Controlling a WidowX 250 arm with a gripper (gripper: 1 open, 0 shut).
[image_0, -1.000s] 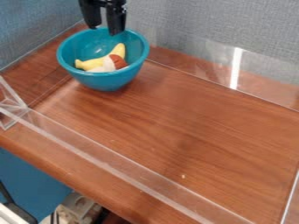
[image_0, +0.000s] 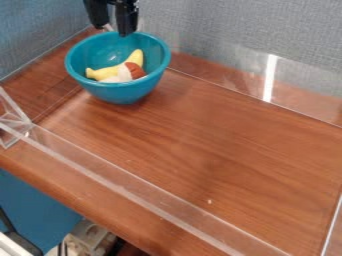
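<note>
A teal bowl (image_0: 118, 89) sits at the back left of the wooden table. In it lie a yellow banana-shaped item (image_0: 104, 71), a whitish item (image_0: 118, 78) and a reddish item (image_0: 134, 70). My black gripper (image_0: 114, 28) hangs over the back of the bowl at the top edge of the view, open, with nothing visible between its fingers. Its upper part is out of view.
Clear plastic edging runs along the table's front and back (image_0: 287, 94), with grey padded walls behind. The middle and right of the wooden surface (image_0: 227, 160) are bare.
My gripper rose a little toward the top edge, shifting left over the bowl. The bowl and its contents look unchanged.
</note>
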